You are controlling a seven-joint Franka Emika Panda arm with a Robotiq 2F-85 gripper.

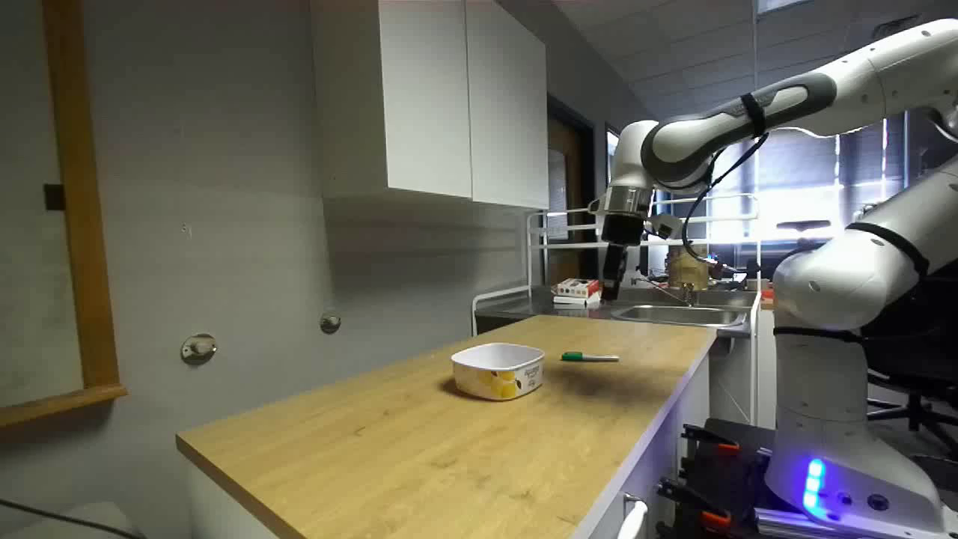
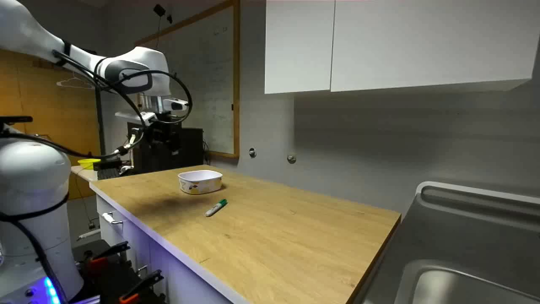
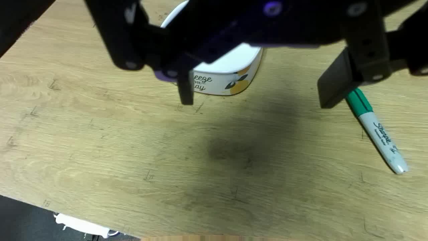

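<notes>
A white bowl with a lemon print stands upright on the wooden counter; in the wrist view part of the bowl is hidden behind my gripper. To one side of it lies a green-capped marker, flat on the wood and apart from the bowl. In the wrist view the marker shows at the right, its cap end partly covered by a finger. My gripper is open, its fingers wide apart and nothing between them. It hangs well above the counter, clear of both objects.
Most of the wooden counter is bare. A metal sink adjoins its far end, with small boxes beside it. White wall cabinets overhang the wall side. A drawer handle sticks out at the front.
</notes>
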